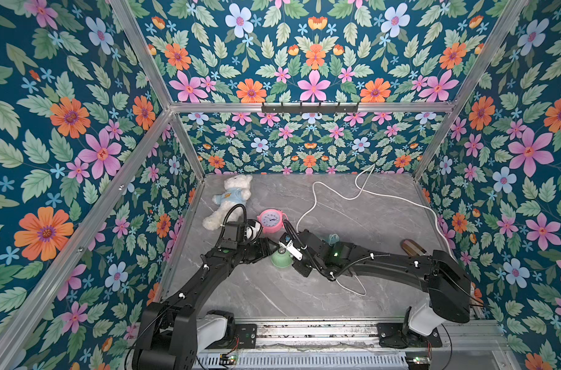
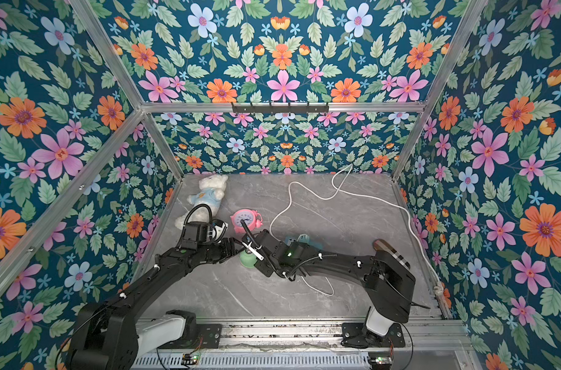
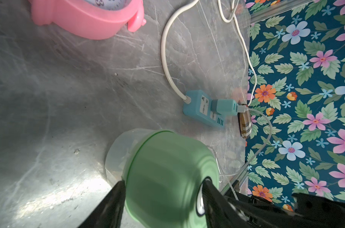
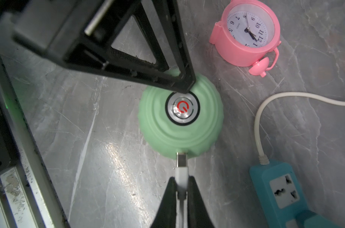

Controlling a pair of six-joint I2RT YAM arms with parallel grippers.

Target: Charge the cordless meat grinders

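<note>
The green meat grinder (image 4: 180, 133) stands on the grey table, its power button facing up in the right wrist view. My left gripper is open around the green top, its fingers on either side in the left wrist view. My right gripper is shut on a USB cable plug, whose metal tip meets the grinder's near side; whether it sits in the port I cannot tell. The blue power strip (image 3: 197, 108) with a charger (image 3: 225, 107) in it lies beside the grinder.
A pink alarm clock (image 1: 271, 220) is behind the grinder, a teddy bear (image 1: 231, 197) at the back left. A brown object (image 1: 411, 247) lies at the right. White cables cross the back and right; the front left table is fairly clear.
</note>
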